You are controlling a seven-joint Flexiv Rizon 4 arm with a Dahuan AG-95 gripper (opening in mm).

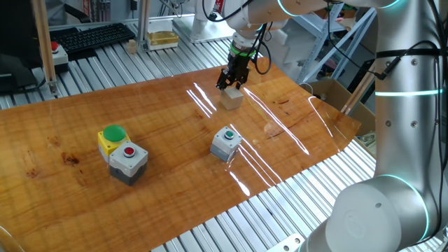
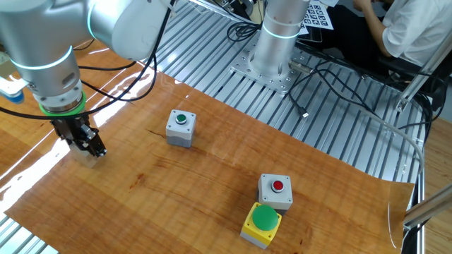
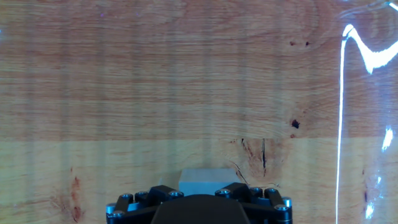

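Note:
A pale wooden block [image 1: 232, 101] lies on the table's far right part in exterior view 1. Right above it is my gripper [image 1: 232, 85], pointing down, its fingers spread apart over the block's top. Exterior view 2 has the gripper [image 2: 85, 143] at the left, partly covering the block [image 2: 84, 158]. At the bottom of the wrist view, the block's top [image 3: 208, 177] shows between and beyond the open fingers; the gripper's body hides its near part. Whether the fingers touch the block cannot be told.
A grey box with a green button [image 1: 225, 143] stands nearest the block. Farther left, a grey box with a red button [image 1: 129, 162] stands against a yellow box with a green button [image 1: 113, 138]. Bare wood lies between these groups.

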